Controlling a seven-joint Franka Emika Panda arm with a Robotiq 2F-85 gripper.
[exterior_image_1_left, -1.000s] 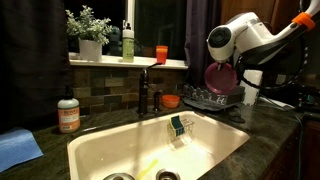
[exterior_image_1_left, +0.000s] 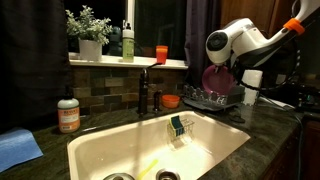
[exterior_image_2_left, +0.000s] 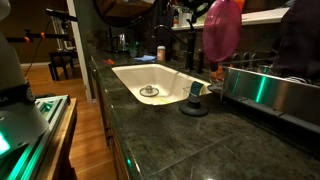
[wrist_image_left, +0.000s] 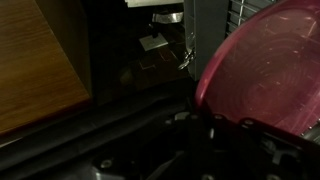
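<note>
A translucent pink-red plate (exterior_image_1_left: 215, 79) is held up on edge above the dish rack (exterior_image_1_left: 208, 99) at the sink's back right. My gripper is shut on the plate's rim; in the wrist view the plate (wrist_image_left: 265, 70) fills the right side. Exterior view 2 shows the plate (exterior_image_2_left: 222, 30) above the metal rack (exterior_image_2_left: 270, 95), apparently clear of it. Dark shapes hide most of the fingertips, and the plate's lower edge against the rack is hard to make out in exterior view 1.
The white sink (exterior_image_1_left: 130, 150) lies left of the rack, with a wire caddy (exterior_image_1_left: 181, 128) inside. An orange bowl (exterior_image_1_left: 170, 101) and black faucet (exterior_image_1_left: 143, 95) stand behind it. A paper towel roll (exterior_image_1_left: 252, 84) is close on the right. The front counter (exterior_image_2_left: 190, 145) is clear.
The arm and plate have shifted slightly in exterior view 1, and the plate's tilt has changed a little. It stays in my gripper. The sink area looks unchanged.
</note>
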